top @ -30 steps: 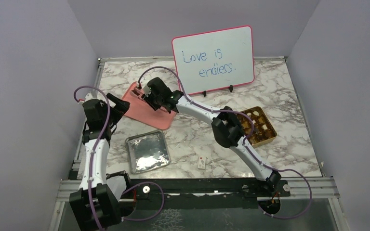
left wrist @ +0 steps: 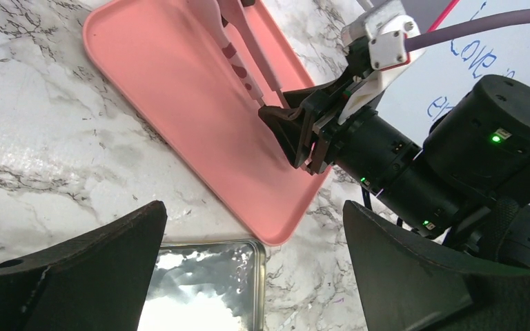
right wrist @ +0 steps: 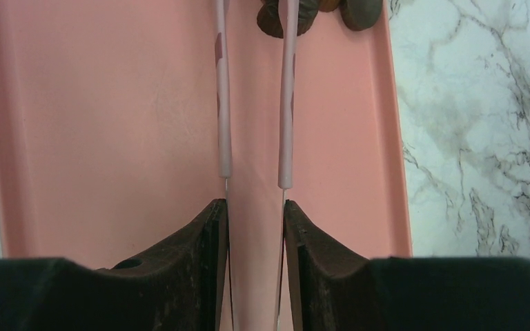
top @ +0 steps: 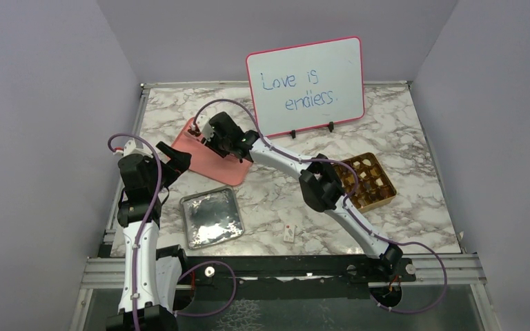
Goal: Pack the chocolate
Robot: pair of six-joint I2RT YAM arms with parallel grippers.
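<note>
Several dark chocolates (right wrist: 362, 12) lie at the far end of the pink tray (top: 217, 165). My right gripper carries long pink tweezer-like tips (right wrist: 286, 103), which stand apart over the tray and reach to the chocolates; their ends are cut off at the frame's top, so contact is unclear. My left gripper stands open, its fingers wide apart above the near side of the pink tray and the metal tray (left wrist: 200, 303), with nothing between them.
A gold compartment box (top: 373, 193) with small pieces sits at the right, partly under the right arm. A whiteboard (top: 307, 83) stands at the back. A small white card (top: 289, 233) lies front centre. The marble surface is otherwise mostly clear.
Over the last second my left gripper has moved slightly right and toward the front. My right gripper has shifted only slightly over the pink tray.
</note>
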